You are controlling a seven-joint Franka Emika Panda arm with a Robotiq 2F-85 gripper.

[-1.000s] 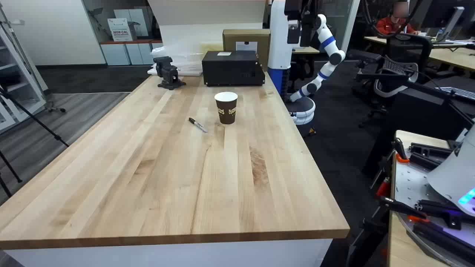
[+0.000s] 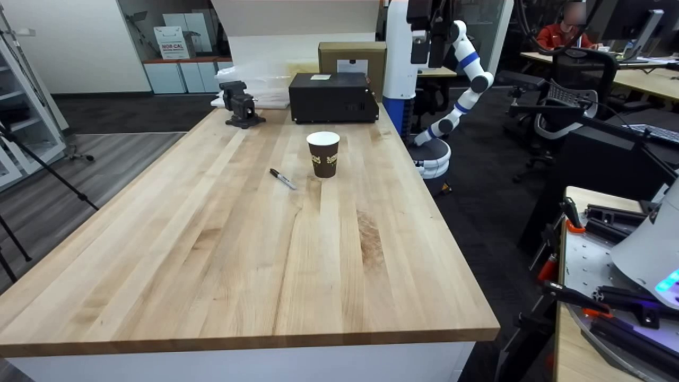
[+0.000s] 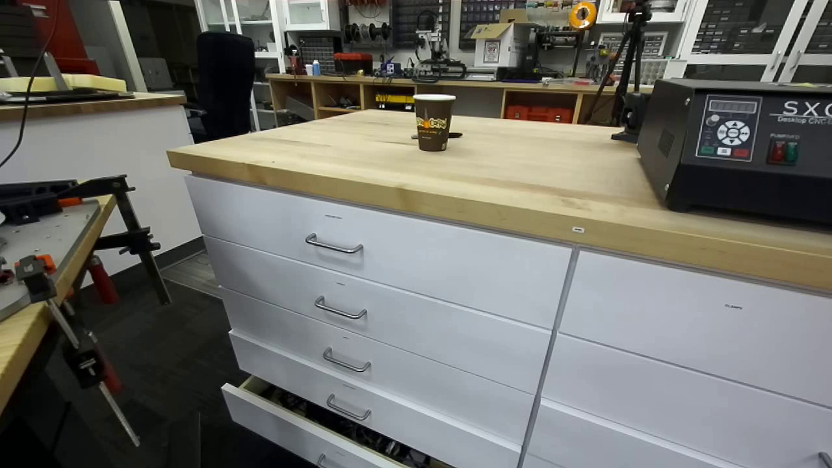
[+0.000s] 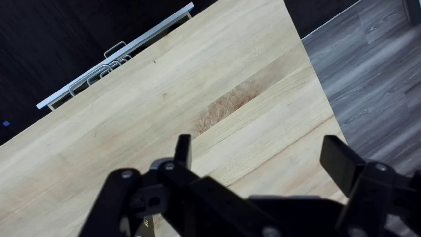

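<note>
Seen in exterior view 1, a brown paper cup [image 2: 324, 159] with a white rim stands upright on the wooden table [image 2: 242, 267]. A black-capped marker [image 2: 283, 179] lies to its left, apart from it. Exterior view 2 has the cup [image 3: 433, 129] in front of the marker [image 3: 455, 135], partly covering it. My gripper is open in the wrist view, its fingers wide apart over bare tabletop with nothing between them. A sliver of the cup [image 4: 146, 225] shows at the lower edge there, mostly hidden behind the gripper; the marker cannot be seen.
A black machine [image 2: 334, 98] and a small black vise [image 2: 240, 105] occupy the table's far end. Most of the tabletop is clear. Below it, a low drawer [image 3: 304, 425] stands pulled out. A side bench [image 2: 582, 267] holds clamps.
</note>
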